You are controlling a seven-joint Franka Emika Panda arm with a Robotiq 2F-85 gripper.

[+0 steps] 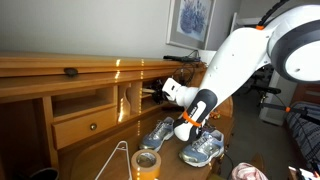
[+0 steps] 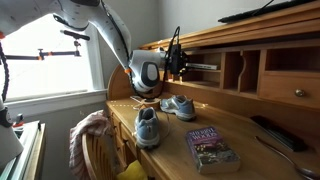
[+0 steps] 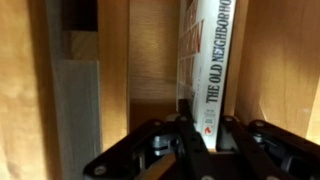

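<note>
A book (image 3: pixel 212 65) with a white spine lettered "THE OLD NEIGHBORHOOD" stands in a wooden compartment in the wrist view. My gripper is shut on the near end of its spine. Wood panels flank the book on both sides, and its far end runs out of the top of the frame. In the second exterior view the gripper (image 2: pixel 178 58) is at the left cubbies of the desk hutch; the book cannot be made out clearly there. From the first exterior view, the fingers are mostly hidden at the hutch.
Grey sneakers (image 2: pixel 147 128) stand on the desk below the arm. Another book (image 2: pixel 211 149) lies flat, with a tape roll (image 1: pixel 147 164) on the desk too. A drawer (image 1: pixel 85 126) and shelf dividers border the cubbies.
</note>
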